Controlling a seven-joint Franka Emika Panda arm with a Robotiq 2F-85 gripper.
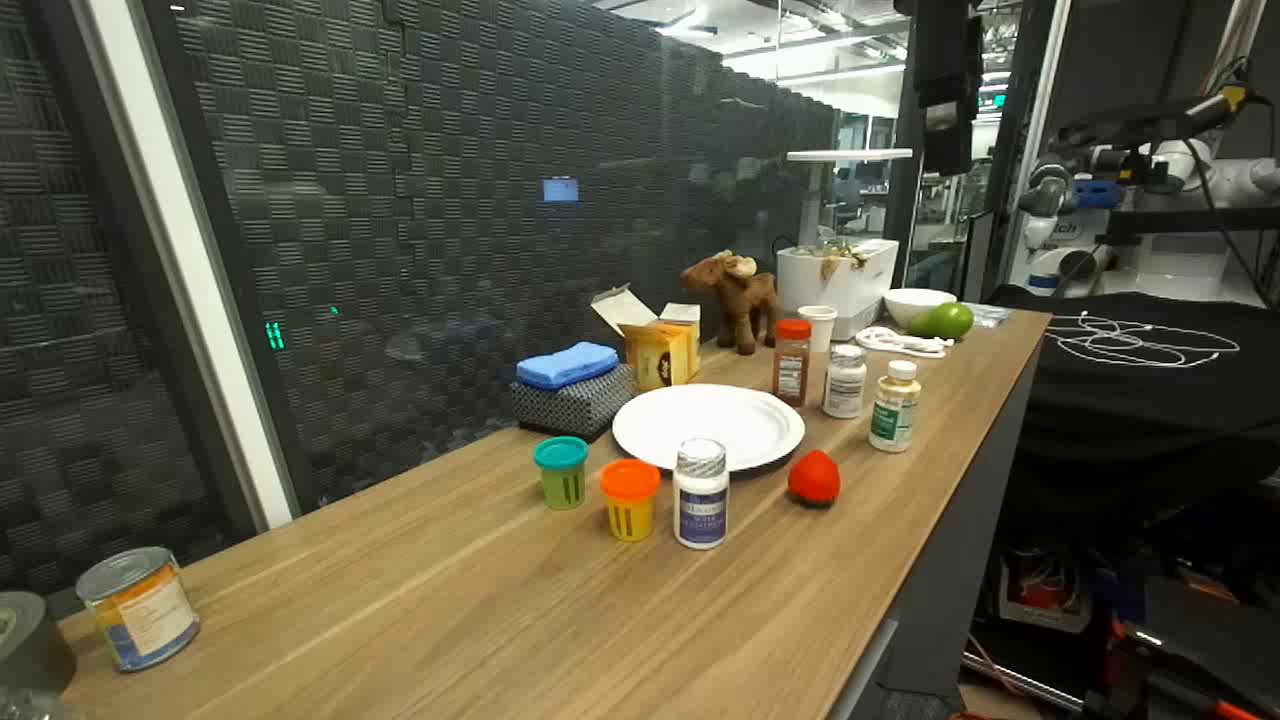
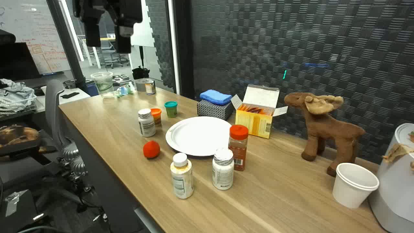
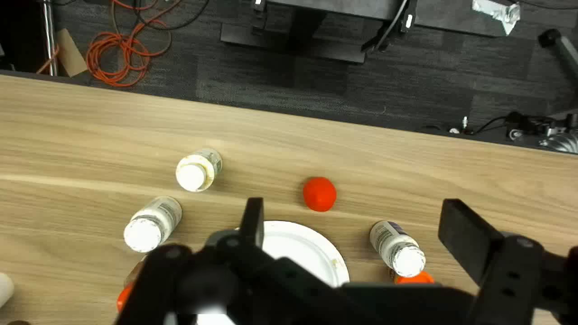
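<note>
High over the counter, my gripper stands open, its two black fingers wide apart with nothing held between them. Below, in the wrist view, a red rounded object (image 3: pixel 319 194) and part of a white plate (image 3: pixel 306 244) show within the gap. The plate (image 2: pixel 200 136) lies flat and looks empty from outside. Around it stand a purple-labelled white bottle (image 1: pixel 701 494), an orange-lidded tub (image 1: pixel 630 498), a teal-lidded tub (image 1: pixel 560 470), a green-labelled bottle (image 1: pixel 894 408), another white bottle (image 1: pixel 845 382) and a red-capped spice jar (image 1: pixel 791 360).
Behind the plate are a patterned box (image 1: pixel 576 406) with a blue cloth (image 1: pixel 567 365), an open yellow box (image 2: pixel 254 118) and a brown moose toy (image 2: pixel 330 126). White paper cups (image 2: pixel 354 184) stand near a grey-white bin. A can (image 1: pixel 139 608) sits at the far end; bare wood lies before it.
</note>
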